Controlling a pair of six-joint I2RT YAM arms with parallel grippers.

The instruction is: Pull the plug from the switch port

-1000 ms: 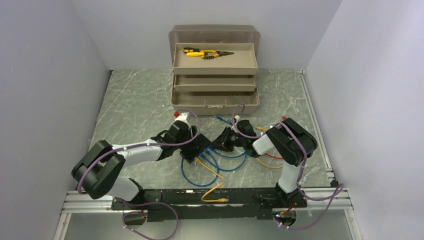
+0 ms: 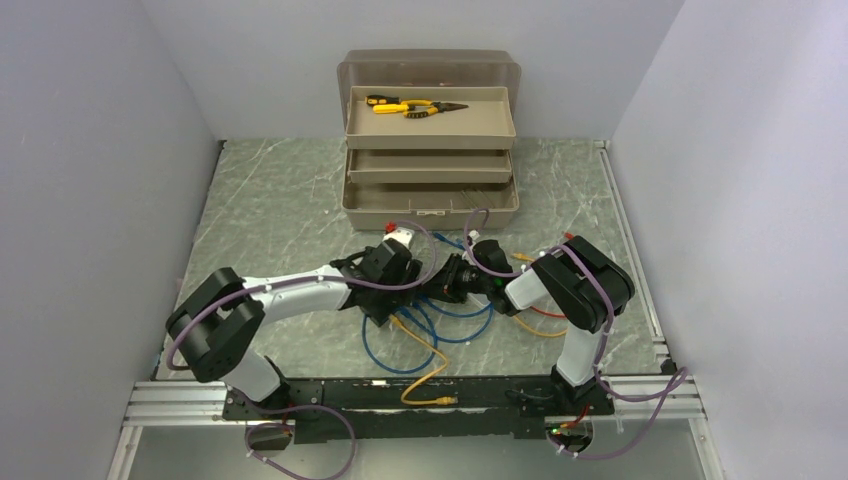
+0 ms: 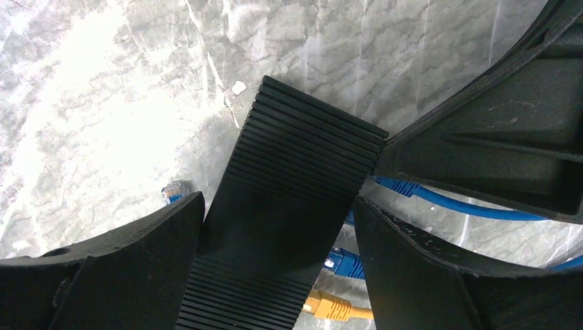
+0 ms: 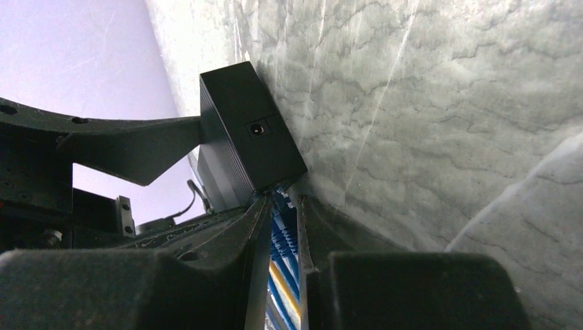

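The black switch (image 3: 282,199) lies on the marble table with blue plugs (image 3: 344,263) and a yellow plug (image 3: 333,306) along its side. My left gripper is open over it, one finger either side of the body. My right gripper has its fingertips close together at the port edge of the switch (image 4: 247,130), over the blue cable ends; whether anything is between them is unclear. In the top view both grippers meet at the switch.
An open beige toolbox (image 2: 430,215) with pliers and screwdrivers stands behind the grippers. Blue, yellow and red cables loop across the front and right. The table is clear on the left.
My left arm has moved to the right, bringing its gripper over the switch. My right arm looks unchanged in the top view.
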